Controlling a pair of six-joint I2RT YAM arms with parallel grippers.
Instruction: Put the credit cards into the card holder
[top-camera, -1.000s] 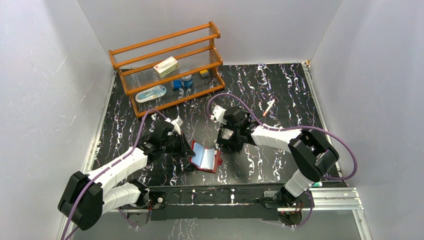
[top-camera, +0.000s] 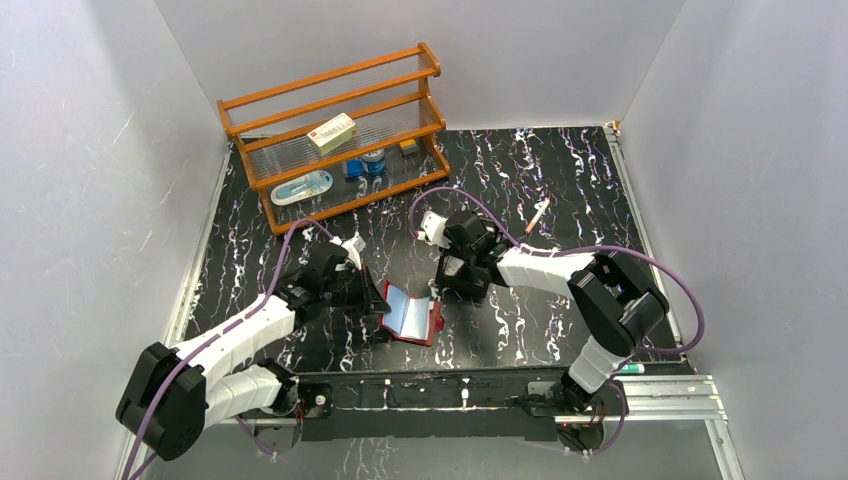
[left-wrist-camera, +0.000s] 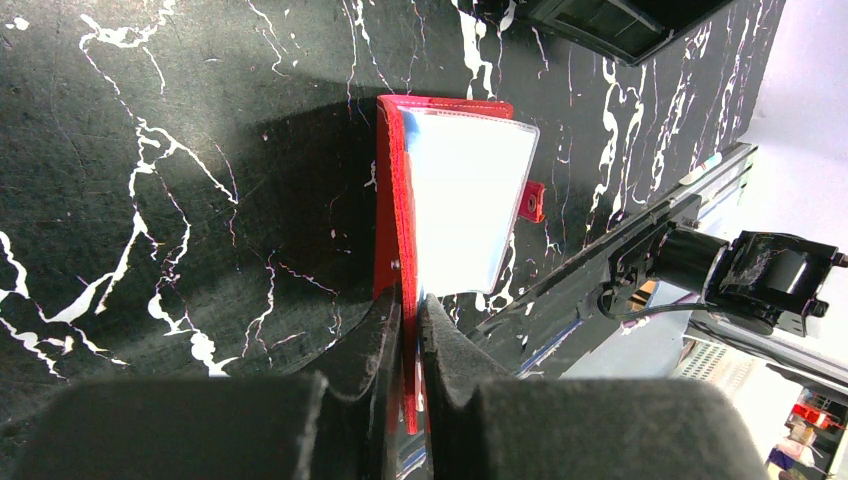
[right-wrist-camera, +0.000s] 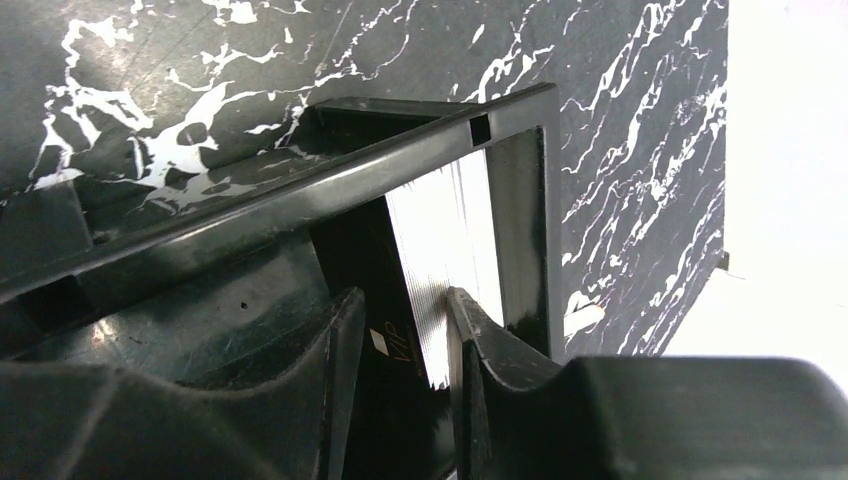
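The red card holder (top-camera: 432, 322) lies open with clear sleeves; my left gripper is shut on its red edge (left-wrist-camera: 405, 200). In the right wrist view, a stack of white cards (right-wrist-camera: 440, 230) beside a black card (right-wrist-camera: 375, 290) sits in a black open-framed box (right-wrist-camera: 545, 230). My right gripper is over that box, fingers apart, with one fingertip at the lower part of the white stack. Whether it touches the cards is unclear.
A wooden rack (top-camera: 432, 110) with several items stands at the back left. A pale stick (top-camera: 538, 215) lies right of the box. The back-right table (top-camera: 570, 170) is mostly clear.
My right arm and its hose have shifted slightly over the box. The left arm and card holder have not moved.
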